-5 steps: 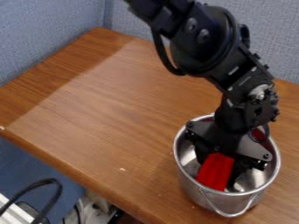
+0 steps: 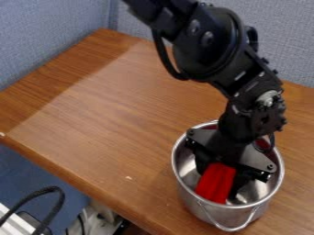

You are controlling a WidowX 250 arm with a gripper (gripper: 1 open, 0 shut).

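Note:
A metal pot [image 2: 249, 213] with a wire handle stands at the lower right of the wooden table. Inside it lies a red block [image 2: 216, 183], tilted against the pot's interior. My black gripper [image 2: 229, 158] reaches down into the pot from above, shut on the upper end of the red block. Its fingertips are mostly hidden in shadow. A bit of something red also shows at the back of the pot's inside, behind the gripper.
The wooden table [image 2: 98, 110] is bare to the left and behind the pot. Its front left edge drops to a blue area with black cables [image 2: 37, 211] at the lower left. Grey padded walls [image 2: 50, 27] stand behind the table.
My gripper has moved a little to the left, and the pot and red block have shifted slightly left with it.

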